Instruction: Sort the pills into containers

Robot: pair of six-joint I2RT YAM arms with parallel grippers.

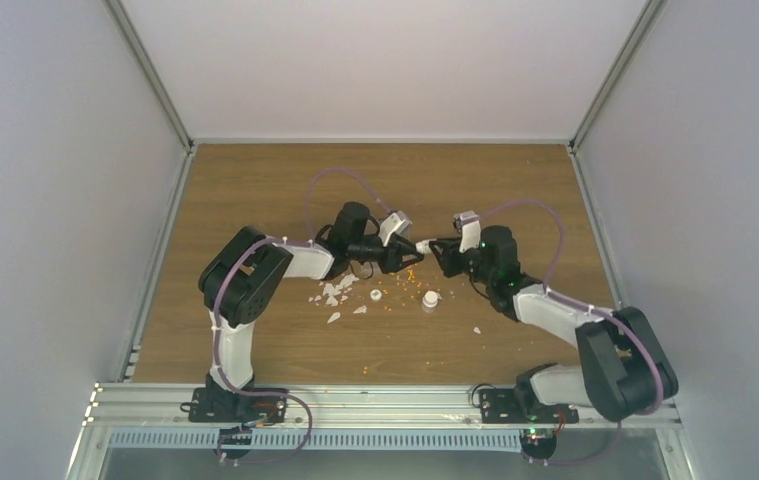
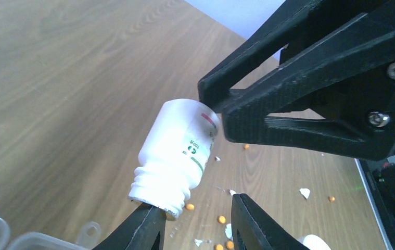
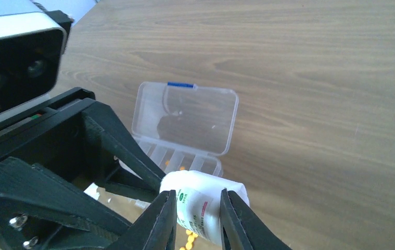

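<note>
A white pill bottle (image 1: 423, 246) hangs in the air between the two arms. My right gripper is shut on it near its base, and its threaded neck (image 2: 158, 187) shows without a cap in the left wrist view, tilted downward. Close to that neck, my left gripper stands part open, with no object seen between its fingers. A clear compartment box (image 3: 208, 162) lies on the table below, its clear lid (image 3: 198, 117) swung open. Some orange pills (image 3: 190, 242) lie loose beside it; a few show within a compartment.
Near the front of the work area stand a second white bottle (image 1: 430, 299) and a small white cap or ring (image 1: 375, 295). White scraps (image 1: 332, 293) and orange pills (image 1: 412, 274) are scattered over the wood around them. Bare table lies behind the arms and to the right.
</note>
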